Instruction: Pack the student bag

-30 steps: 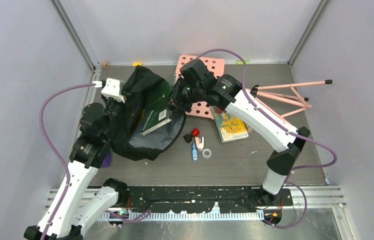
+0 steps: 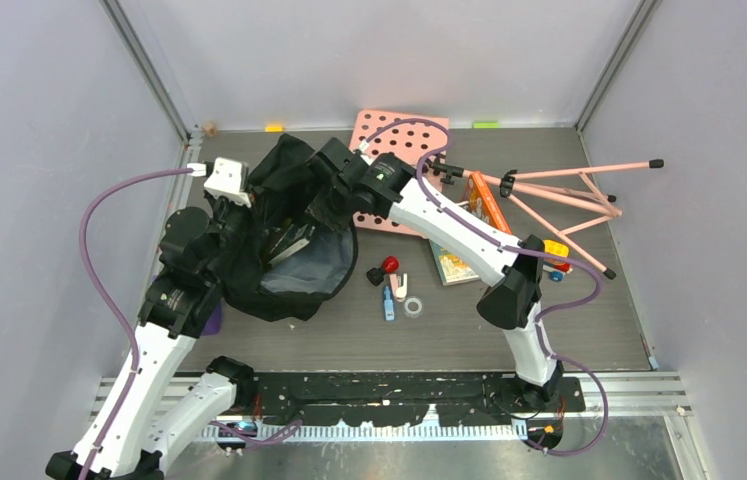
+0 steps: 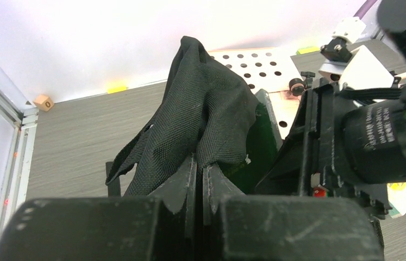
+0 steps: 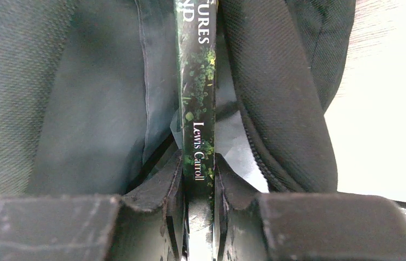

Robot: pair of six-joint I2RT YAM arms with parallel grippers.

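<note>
The black bag (image 2: 271, 302) lies with its mouth spread wide at the left of the table. Pinching the fabric of its rim (image 3: 222, 119), my left gripper is shut on it. My right gripper is shut on the spine edge of a dark green book (image 4: 197, 98), with "Lewis Carroll" printed along it. In the right wrist view the book sits between the bag's walls; from above, part of it (image 2: 294, 245) shows inside the mouth. Another book (image 2: 449, 268), with a pale and yellow cover, lies on the table under the right arm.
Small items lie right of the bag: a red-and-black object (image 2: 390, 265), a blue bottle (image 2: 388, 305), a stapler (image 2: 401, 288) and a tape roll (image 2: 413, 307). Behind them are a pink perforated board (image 2: 404, 125), an orange box (image 2: 489, 205) and a pink-legged stand (image 2: 559, 190). The table's front strip is clear.
My right gripper has carried the green book left and deeper into the bag, turning it more upright. Less of its cover shows. The left gripper has stayed almost still on the rim.
</note>
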